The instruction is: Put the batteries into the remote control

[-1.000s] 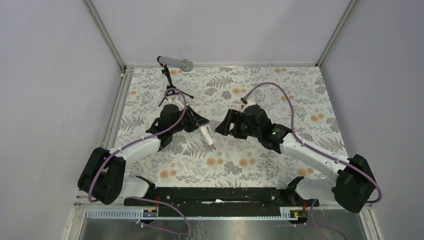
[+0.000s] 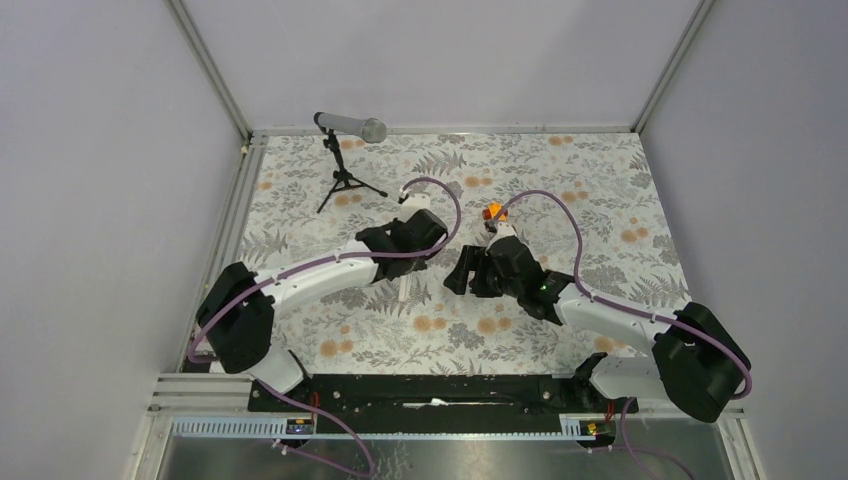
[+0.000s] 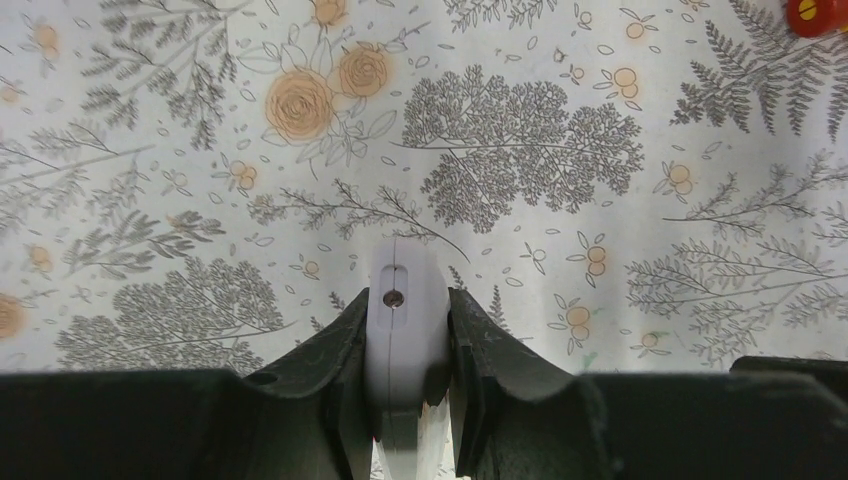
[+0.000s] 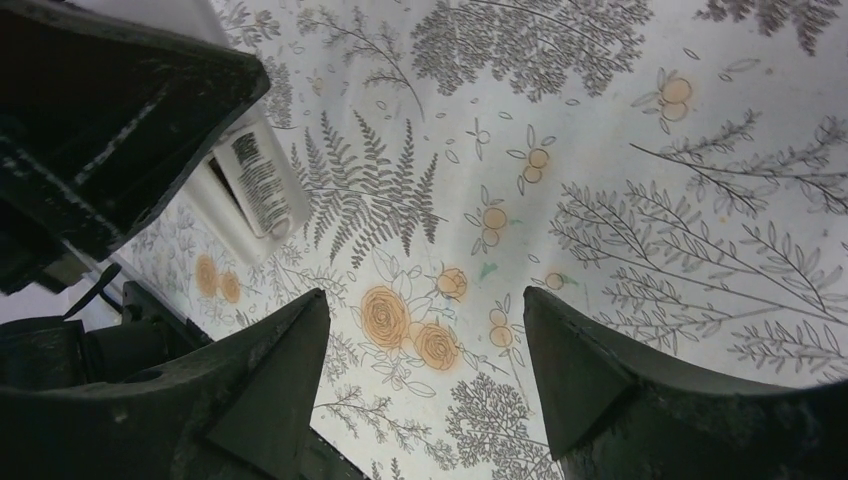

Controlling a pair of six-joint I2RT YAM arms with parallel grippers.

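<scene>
A white remote control [image 3: 405,330] is held in my left gripper [image 2: 410,250], which is shut on it; in the left wrist view its end points up between the fingers. In the right wrist view the lower part of the remote [image 4: 255,190] shows below the left gripper, with the battery compartment facing the camera and its cover, which has a printed label, sitting askew on it. My right gripper stands open just to the right, apart from the remote, with nothing between its fingers.
A red-and-orange object [image 2: 493,211] lies behind the right arm. A telescope-like tube on a tripod [image 2: 350,127] stands at the back left. The right side of the floral table [image 2: 610,190] is clear.
My left gripper has swung right and turned more upright with the remote in it. My right gripper has shifted slightly toward the front and right over the last second.
</scene>
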